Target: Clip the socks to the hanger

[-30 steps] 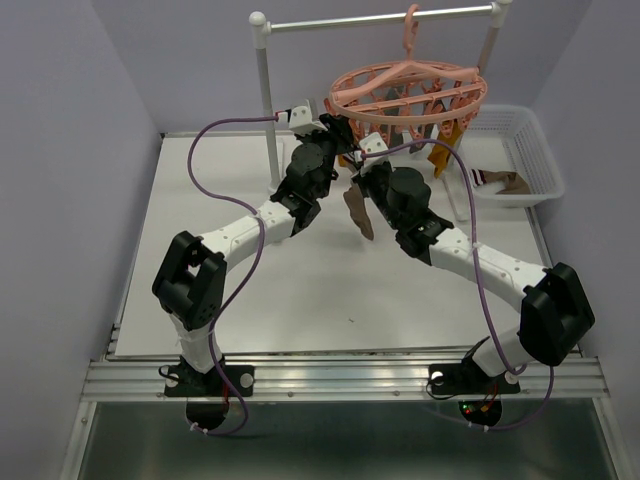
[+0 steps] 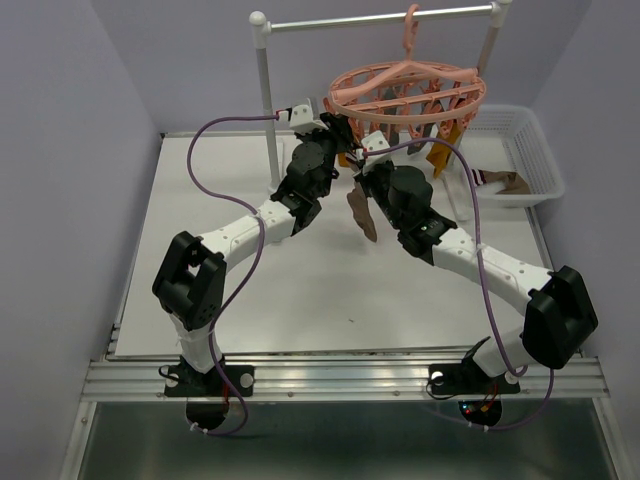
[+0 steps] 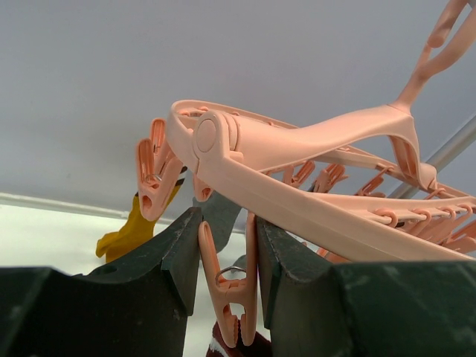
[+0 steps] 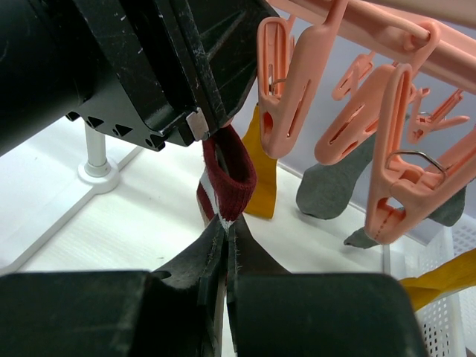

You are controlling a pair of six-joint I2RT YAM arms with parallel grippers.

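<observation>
My left gripper is shut on the handles of a pink clip [image 3: 248, 294] under the round hanger [image 2: 404, 70]. Just at the clip's lower end shows the maroon cuff of a sock [image 4: 230, 175]. Whether that cuff lies between the clip's jaws I cannot tell, as the left gripper hides most of the spot. Below the cuff, my right gripper is shut on the sock at its white stripe. The sock's brown foot [image 2: 363, 213] dangles beneath in the top view.
Yellow-brown socks [image 4: 262, 175] and grey socks [image 4: 335, 186] hang from other clips close to my right gripper. Behind on the right stands a white basket [image 2: 548, 165] with a striped brown sock [image 2: 505, 182] inside. The table front is clear.
The dangling sock foot has swung slightly to the right, and the right arm has shifted very slightly. My left arm and the hanger look unmoved.
</observation>
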